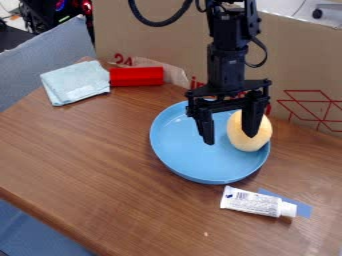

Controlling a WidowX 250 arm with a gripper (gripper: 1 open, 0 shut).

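My black gripper [227, 126] hangs over a blue plate [185, 156], its two fingers spread apart and pointing down, with nothing seen between them. A pale yellow round object [249, 137] sits on the right part of the plate, just behind and beside the right finger, which partly covers it.
A white tube [251, 201] lies on a blue patch in front of the plate. A red block [135, 76] and a folded light cloth [74, 82] are at the back left. Cardboard [307, 80] stands behind. The table's left and front wood is clear.
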